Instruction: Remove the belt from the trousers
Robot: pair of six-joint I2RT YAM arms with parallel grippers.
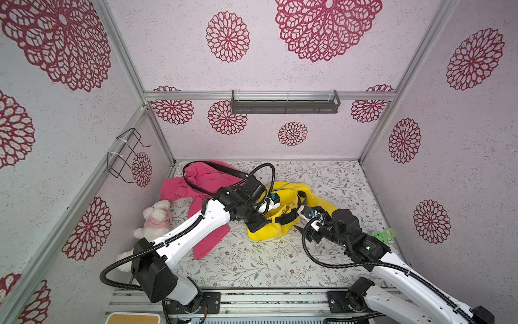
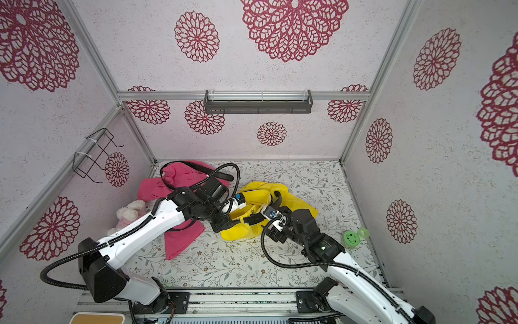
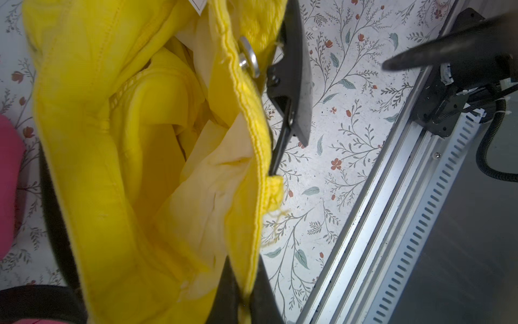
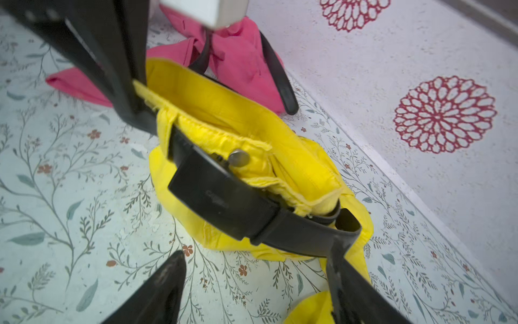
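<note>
The yellow trousers (image 1: pixel 272 232) lie crumpled mid-table, waistband lifted at the near side, with the black belt (image 4: pixel 215 199) running along it, its buckle facing out. My left gripper is shut on the yellow waistband edge, beside a belt loop and a metal button. My right gripper stands open just before the belt and waistband, nothing between its fingers; in the left wrist view one dark finger shows at the upper right.
Pink trousers (image 2: pixel 183 243) with a black belt lie at the back left, beside a white plush toy (image 1: pixel 156 221). Small green objects (image 2: pixel 350 237) sit at the right edge. The front strip of table is clear.
</note>
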